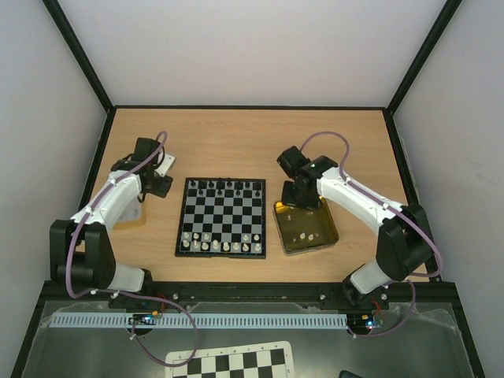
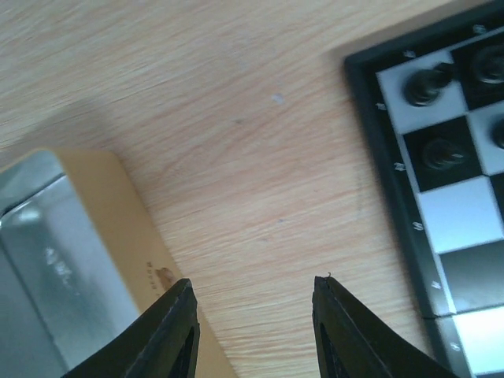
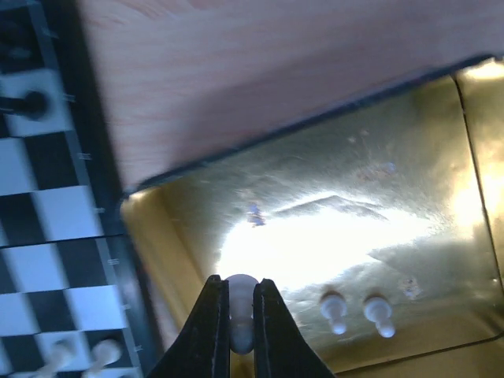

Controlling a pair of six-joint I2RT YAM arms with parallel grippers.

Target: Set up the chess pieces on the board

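My right gripper is shut on a white pawn (image 3: 241,331), above the left part of the gold tray (image 1: 319,246). Two more white pawns (image 3: 334,312) lie on the tray floor in the right wrist view. The chessboard (image 1: 224,214) is at the middle of the table. Black pieces (image 1: 228,187) fill its far rows, and white pieces (image 1: 214,245) stand along its near edge, with gaps in their front row. To the board's left, my left gripper is open over bare wood, nothing between its fingers.
A tan-walled box (image 2: 118,228) with a grey inside sits at the table's left, partly under the left arm. Behind the board, the wooden table (image 1: 236,142) is clear. A second checkered board (image 1: 228,364) lies beyond the near edge.
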